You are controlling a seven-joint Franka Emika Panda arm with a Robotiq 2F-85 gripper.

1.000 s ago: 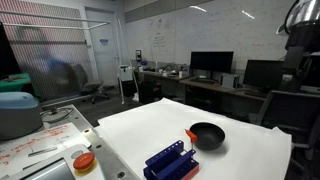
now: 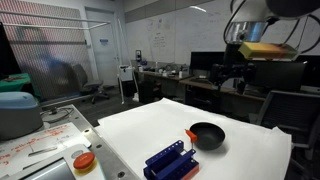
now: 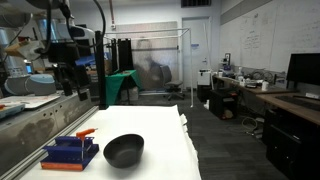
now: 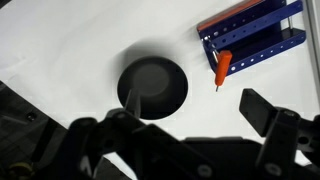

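A black round bowl [image 2: 208, 136] rests on the white tabletop, and from above its dark inside [image 4: 153, 86] looks empty. Beside it stands a blue perforated rack [image 2: 171, 161] with an orange-handled tool [image 4: 223, 66] leaning out of it; the tool's thin tip points toward the bowl side in the wrist view. High over the table hangs my gripper, its two fingers spread wide apart with nothing between them. In exterior view 2 the gripper [image 3: 65, 84] appears above and behind the rack, clear of everything on the table.
The white table [image 2: 140, 128] is mostly bare across its far and left parts. A red button [image 2: 84, 160] on a grey box sits by the near left edge. An office chair [image 2: 290, 115] and desks with monitors [image 2: 211, 64] stand beyond the table.
My arm has swung in from the right edge of exterior view 1 toward the middle, now above the table near the bowl. Bowl, rack and orange tool have stayed put.
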